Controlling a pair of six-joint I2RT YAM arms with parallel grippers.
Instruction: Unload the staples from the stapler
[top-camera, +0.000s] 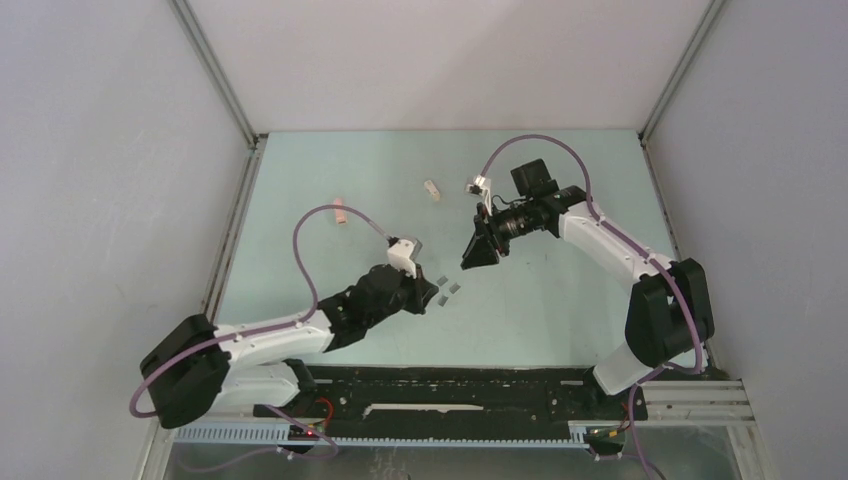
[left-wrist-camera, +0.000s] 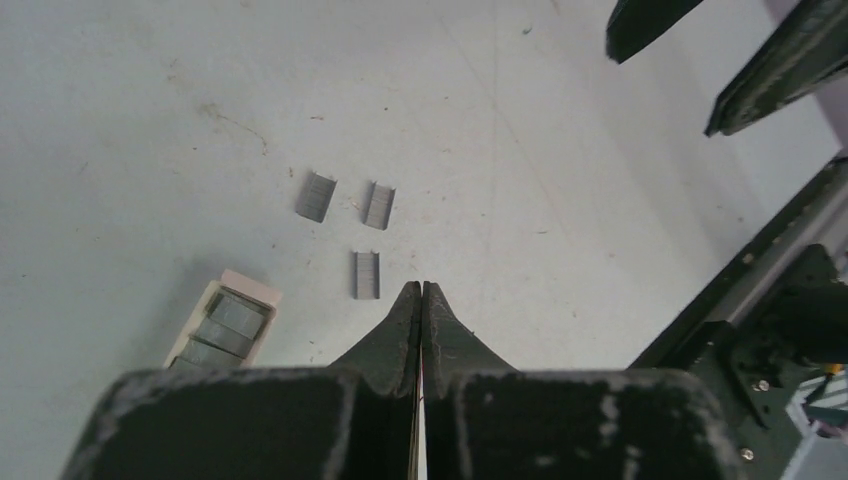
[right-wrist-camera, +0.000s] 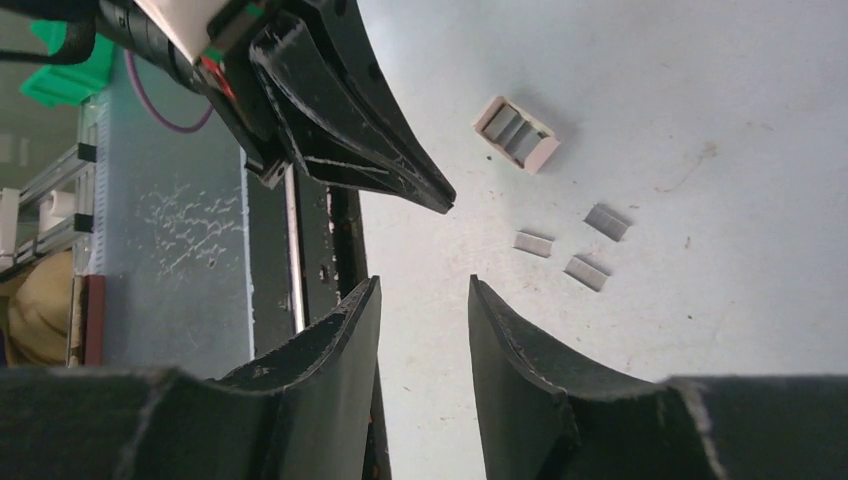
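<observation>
Three short grey staple strips lie loose and apart on the table. A pale pink open-topped box (left-wrist-camera: 268, 294) with grey blocks inside rests beside them, its place in the top view unclear. My left gripper (top-camera: 425, 308) is just left of the strips, shut, with nothing showing between its fingers. To the right of the strips hovers my right gripper; its fingers (right-wrist-camera: 350, 340) are apart with only bare table between. No part can be surely told as a stapler.
A small pink object (top-camera: 339, 210) lies at the left rear of the table, and a pale small object (top-camera: 432, 189) at the middle rear. Right of the strips and in front of them the table (top-camera: 520, 320) is free. A dark rail (top-camera: 440, 385) borders the front.
</observation>
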